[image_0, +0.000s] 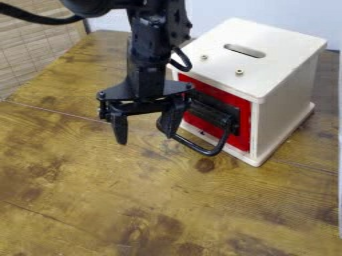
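My black gripper (144, 127) hangs open above the wooden table, its two fingers pointing down with nothing between them. It is just left of a white box (250, 75) with a red front panel (241, 145). A black door (213, 110) with a looped black handle (202, 149) is on that front; the handle reaches out near my right finger. Whether they touch I cannot tell.
The wooden table (107, 200) is clear in front and to the left. A pale wall stands behind the box, and a tiled surface lies beyond the table's left edge.
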